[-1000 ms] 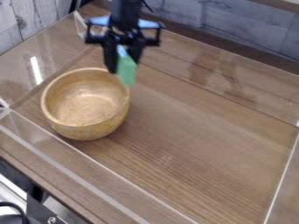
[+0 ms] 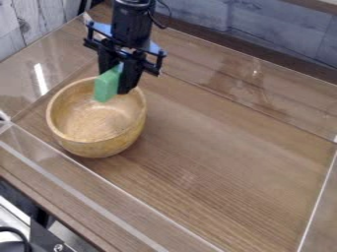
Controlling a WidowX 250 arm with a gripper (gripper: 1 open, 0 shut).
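Note:
My gripper (image 2: pixel 116 65) is at the upper left, shut on a green object (image 2: pixel 106 85), which hangs over the back part of a tan wooden bowl (image 2: pixel 97 130). The bowl stands on the wooden table at the left. The object's lower end appears to be inside the bowl's outline; whether it touches the bowl cannot be told.
The middle and right of the wooden table (image 2: pixel 231 157) are bare. A raised light edge runs along the right side. Dark cables and parts show at the lower left corner.
My gripper has moved left and down with the green object, from behind and right of the bowl to over it, and has turned. The bowl looks unmoved.

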